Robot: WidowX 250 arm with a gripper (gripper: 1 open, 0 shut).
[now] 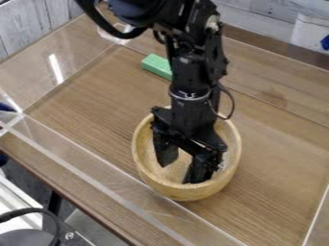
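Note:
My gripper (183, 154), black, reaches down from the top centre into a round pale wooden bowl (187, 188) on the wooden table. Its fingers are spread open inside the bowl. Whether anything lies between or under them is hard to tell, as the dark gripper hides much of the bowl's inside.
A green block (156, 65) lies behind the arm at the back. The table (77, 115) is clear to left and right. A white object (310, 31) stands at the top right edge, and cables lie at the lower left.

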